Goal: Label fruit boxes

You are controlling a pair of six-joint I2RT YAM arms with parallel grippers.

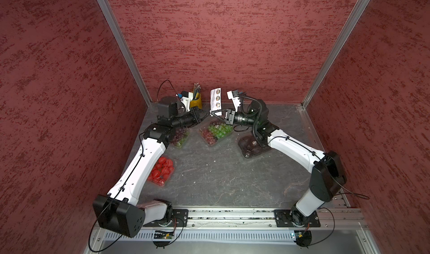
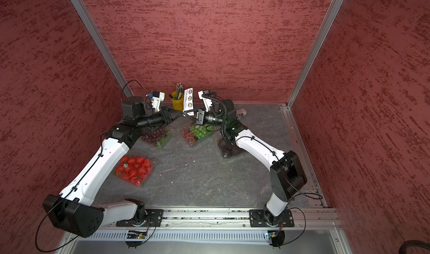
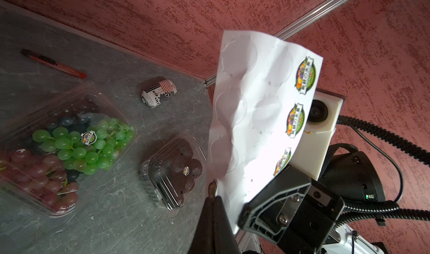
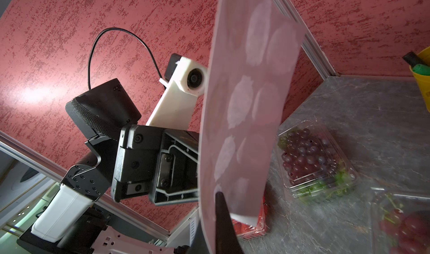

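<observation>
A white sticker sheet (image 1: 216,101) stands upright at the tips of my right gripper, which is shut on its lower edge. In the left wrist view the sheet's printed face shows several bare round spots and three colourful round stickers (image 3: 305,75) down the right side. My left gripper is shut, its tips close to the sheet's lower left edge. A small brownish spot shows at those tips; I cannot tell what it is. Round labels sit on the mixed grape box (image 3: 88,137) and the dark fruit box (image 3: 185,170).
A red fruit box (image 2: 133,169) lies at the front left, a dark grape box (image 4: 313,155) behind it. Near the back wall stand a yellow pen cup (image 2: 177,101), a patterned can (image 3: 159,92) and a red pen (image 3: 53,63). The front middle of the table is clear.
</observation>
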